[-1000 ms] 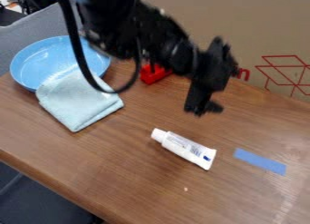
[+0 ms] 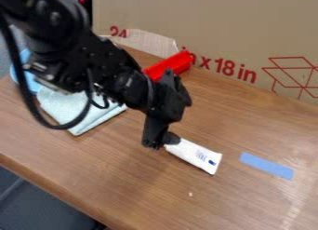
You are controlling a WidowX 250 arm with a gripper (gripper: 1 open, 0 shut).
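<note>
The black arm reaches in from the upper left, and its gripper (image 2: 162,139) is low over the left end of a white tube (image 2: 196,155), covering its cap. The gripper is open by the look of it, though its fingers are dark and hard to make out. The tube lies on the wooden table (image 2: 149,192).
A pale blue cloth (image 2: 72,113) and a mostly hidden blue bowl sit at the left. A red object (image 2: 172,64) lies before a cardboard box (image 2: 211,24) at the back. A blue tape strip (image 2: 267,166) is at the right. The front table is clear.
The gripper has moved left and down to the tube's cap end. The arm now hides more of the bowl and less of the red object. The tube looks unmoved.
</note>
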